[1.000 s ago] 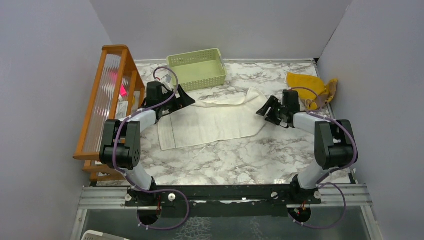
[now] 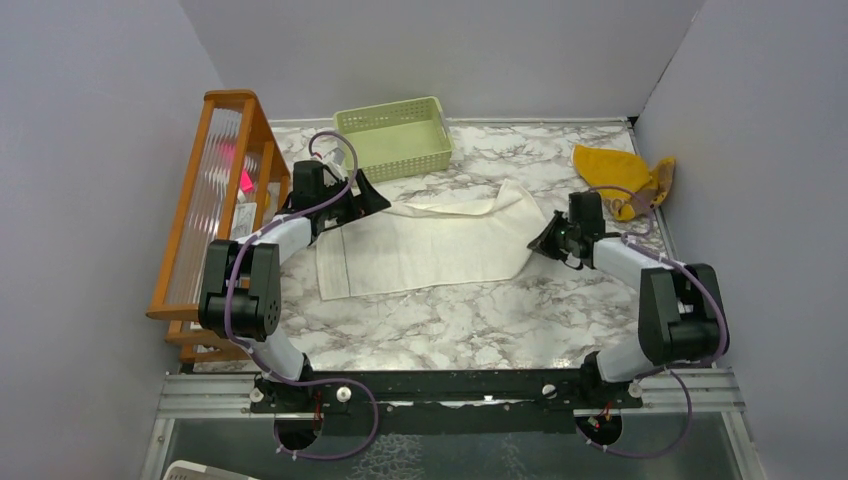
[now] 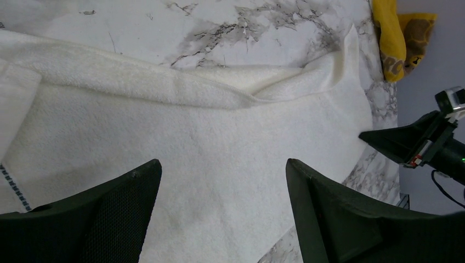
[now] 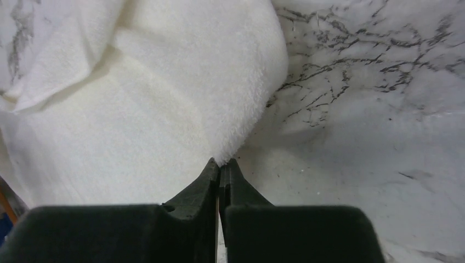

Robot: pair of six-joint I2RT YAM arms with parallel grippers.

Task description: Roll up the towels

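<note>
A white towel lies spread over the middle of the table, its far edge folded and rumpled, its right end curved. The right gripper is at that right end, fingers closed together. In the right wrist view the tips of my right gripper meet at the towel's edge, seemingly pinching a thin bit of cloth. Above the towel's far left part, my left gripper stands open; the left wrist view shows its fingers wide apart with only flat towel below them.
A green basket stands at the back. A yellow cloth is bunched at the back right against the wall. To the left is a wooden rack. The marble table is bare along the front.
My right gripper went from open to shut at the towel's right end, after shifting slightly toward the table's front. That towel edge has moved a little. The left arm has stayed almost still.
</note>
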